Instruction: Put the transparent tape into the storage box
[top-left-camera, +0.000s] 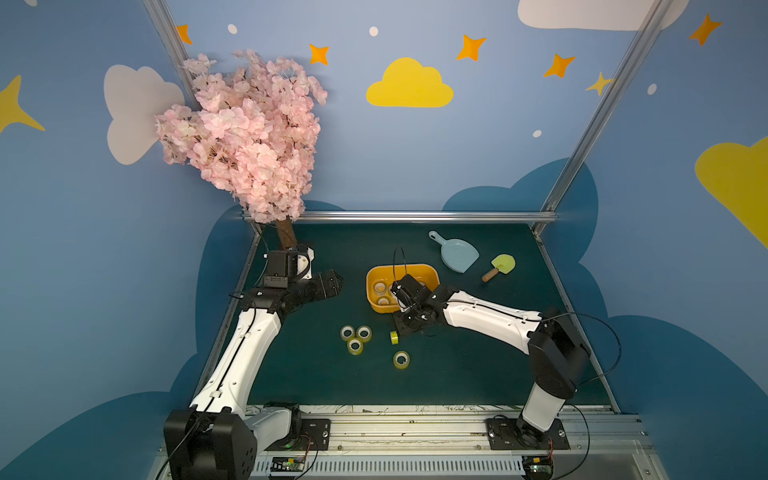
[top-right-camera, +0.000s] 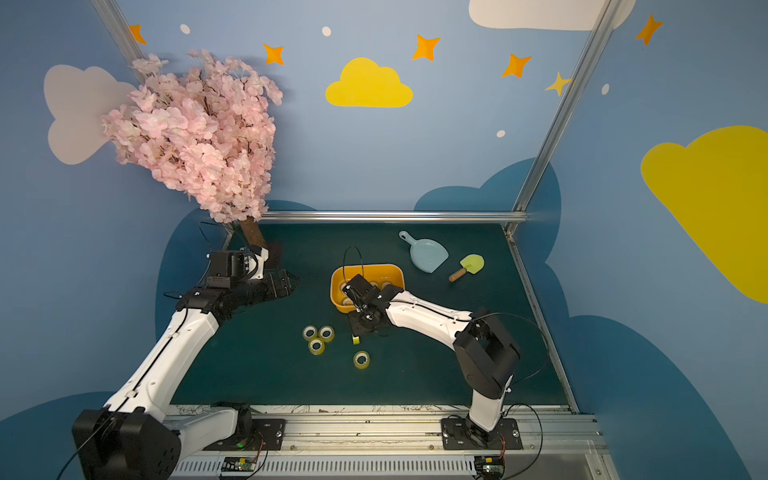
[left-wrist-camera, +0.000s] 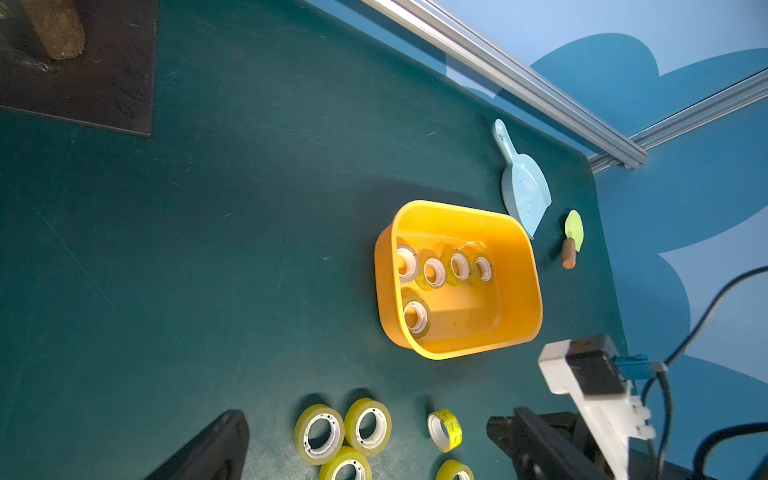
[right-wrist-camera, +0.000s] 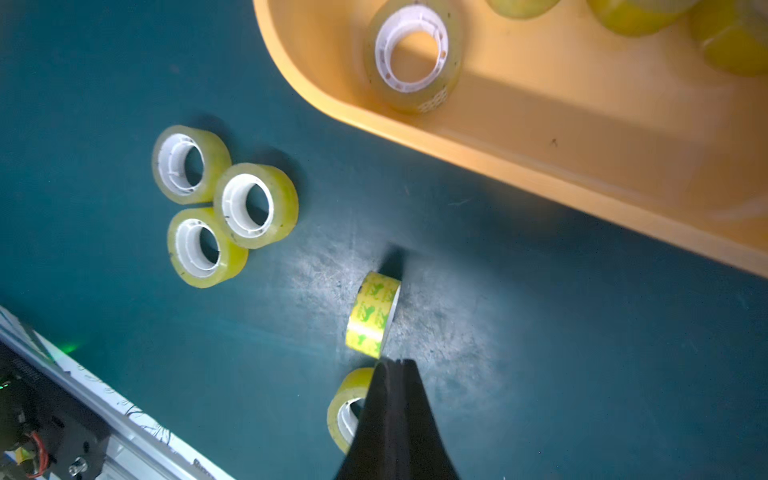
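Observation:
A small tape roll with a yellow printed side (right-wrist-camera: 373, 313) stands on edge on the table, just beyond the tips of my right gripper. That gripper is shut with its fingers together and nothing between them. The yellow storage box (left-wrist-camera: 457, 352) holds several tape rolls along its far and left sides. Outside it, three rolls (right-wrist-camera: 256, 206) lie in a touching cluster, and another roll (top-left-camera: 401, 360) lies nearer the front edge. My left gripper is spread open and empty, off to the left of the box and held above the table.
A light blue dustpan (top-left-camera: 458, 254) and a green scoop with a wooden handle (top-left-camera: 501, 265) lie behind the box to the right. A pink blossom tree (top-left-camera: 256, 128) stands at the back left. Bare table (left-wrist-camera: 200, 264) stretches left of the box.

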